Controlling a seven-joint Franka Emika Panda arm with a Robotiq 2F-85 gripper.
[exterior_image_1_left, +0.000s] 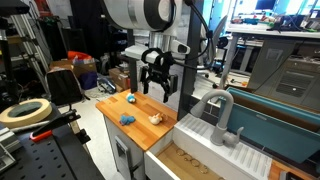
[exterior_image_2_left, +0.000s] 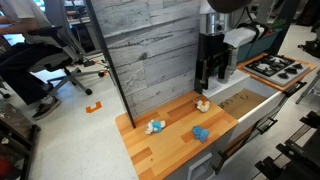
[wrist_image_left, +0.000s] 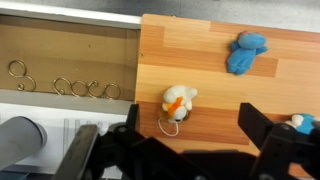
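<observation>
A small white plush toy with an orange patch (wrist_image_left: 178, 103) lies on the wooden counter (wrist_image_left: 210, 75); the same white toy (exterior_image_1_left: 156, 118) is near the counter's drawer side. A blue plush toy (wrist_image_left: 245, 53) rests apart from it, and a blue-and-white toy (wrist_image_left: 302, 123) is at the right edge of the wrist view. High over the counter hangs my gripper (exterior_image_1_left: 156, 91), pointing down. In the wrist view its dark fingers (wrist_image_left: 258, 130) stand wide apart, with only air between them. The white toy shows below the gap, untouched.
Beside the counter is an open drawer (wrist_image_left: 70, 78) with several metal rings near its edge. A grey faucet (exterior_image_1_left: 215, 98) rises from a white ribbed drainboard (exterior_image_1_left: 223, 143). In the second exterior view a stove (exterior_image_2_left: 275, 68) stands beyond the drawer.
</observation>
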